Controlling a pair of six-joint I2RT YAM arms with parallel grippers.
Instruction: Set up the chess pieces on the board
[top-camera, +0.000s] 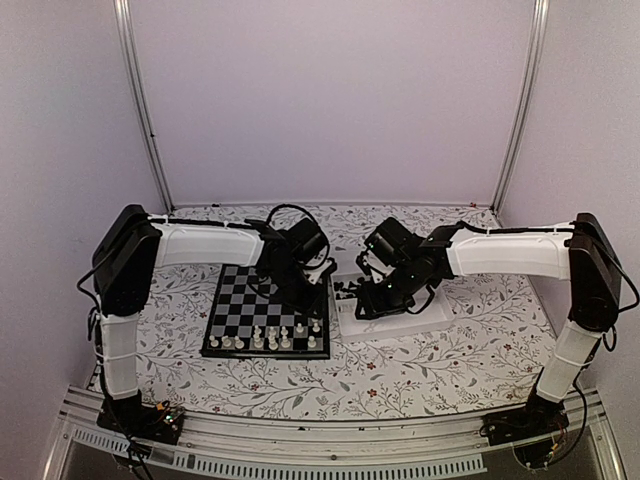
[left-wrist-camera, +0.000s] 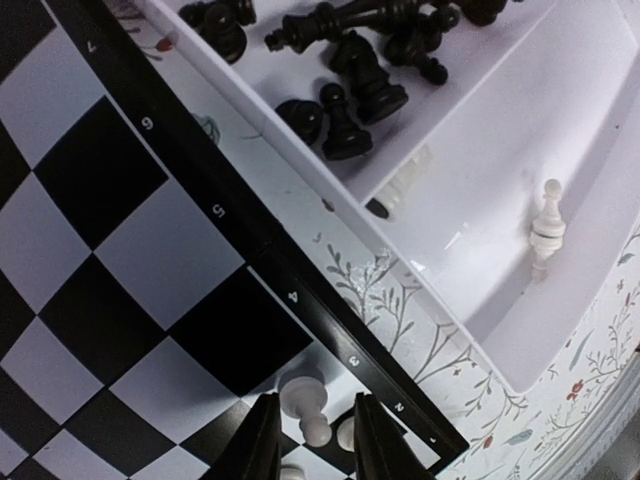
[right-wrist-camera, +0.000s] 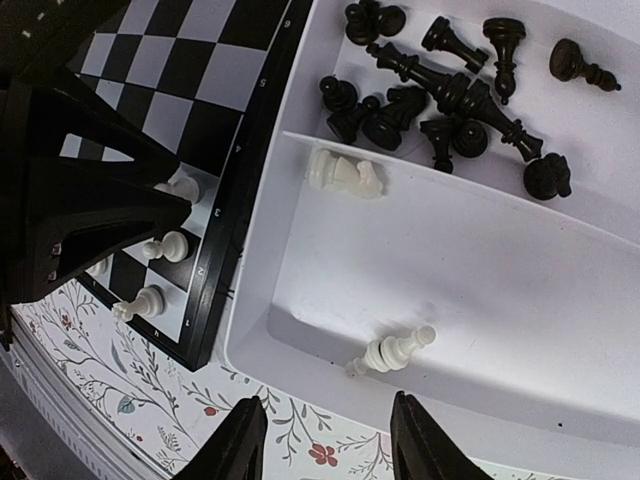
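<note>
White pieces stand in rows on the near side of the chessboard (top-camera: 244, 300). My left gripper is over the board's right edge, fingertips apart around or just above a white pawn (left-wrist-camera: 303, 398); whether they touch it is unclear. My right gripper stands open over the tray's near edge, nothing between its fingers. The divided white tray (right-wrist-camera: 510, 300) holds dark pieces such as a king (right-wrist-camera: 410, 65) in one compartment, and two white pieces lying down (right-wrist-camera: 392, 352) in the other.
The table (top-camera: 500, 350) is clear around the board and tray. The left arm crosses the board's back part and sits close to the right arm over the tray's left side.
</note>
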